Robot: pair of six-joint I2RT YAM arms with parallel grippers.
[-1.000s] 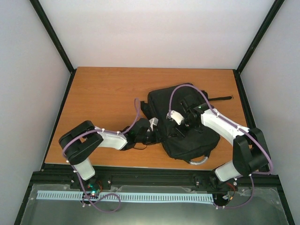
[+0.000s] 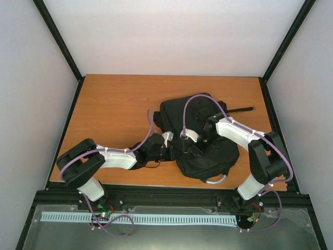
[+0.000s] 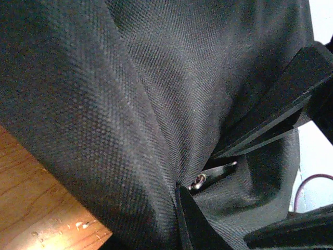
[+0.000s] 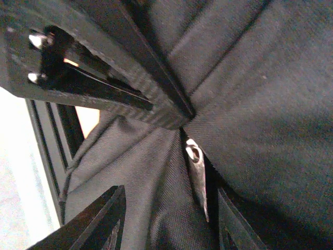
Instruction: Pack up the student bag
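The black bag (image 2: 192,112) lies flat on the table, covered partly by both arms. At its left side my left gripper (image 2: 176,154) is shut on a fold of bag fabric, which bunches beside its finger (image 3: 199,226) in the left wrist view. My right gripper (image 2: 190,151) is over the bag, close to the left one. In the right wrist view its fingers (image 4: 101,224) stand apart. A metal zipper pull (image 4: 196,169) shows between and just beyond them, not visibly pinched. The left gripper's finger (image 4: 156,99) touches the fabric above that pull. The bag's inside is hidden.
A light-coloured handle (image 2: 216,179) sits at the bag's front end, near the table's front edge. A black strap (image 2: 241,109) reaches to the right. The wooden table (image 2: 114,114) is bare on the left and at the back.
The bag has shifted slightly left, together with my left gripper. My right gripper has also moved a little left and towards the front, closer to the left one.
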